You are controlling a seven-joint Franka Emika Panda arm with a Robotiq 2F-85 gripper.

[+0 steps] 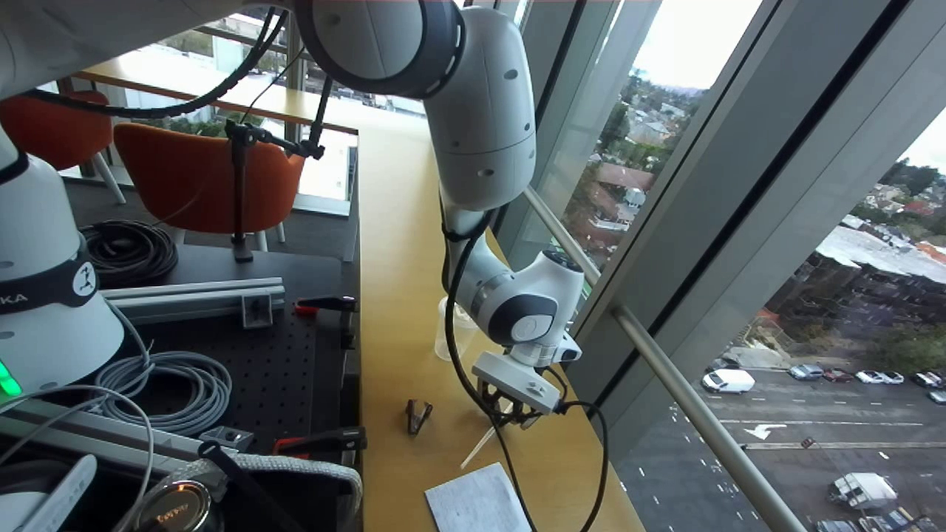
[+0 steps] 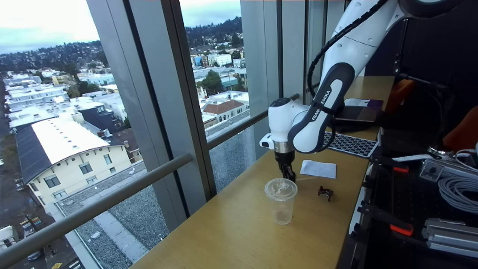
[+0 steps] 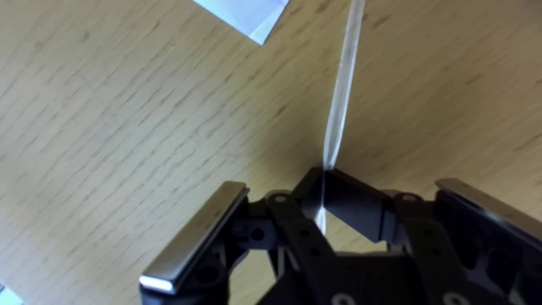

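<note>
A thin, whitish translucent straw (image 3: 341, 91) runs from the top of the wrist view down to my gripper, which is shut on it. The straw passes between the black fingertips, and a short piece shows below them. In exterior view 1 its free end (image 1: 477, 448) slants toward a sheet of paper, low over or on the table. My gripper (image 2: 289, 177) points down near the tabletop in exterior view 2, just behind a clear plastic cup (image 2: 283, 208) with a lid. The cup stands upright, apart from the straw.
The white paper (image 2: 318, 169) lies flat beyond the gripper. A small dark clip-like object (image 2: 325, 193) sits to the cup's right. A metal rail (image 2: 244, 127) borders the window side, and a keyboard (image 2: 350, 143) lies farther back. The table's front is clear.
</note>
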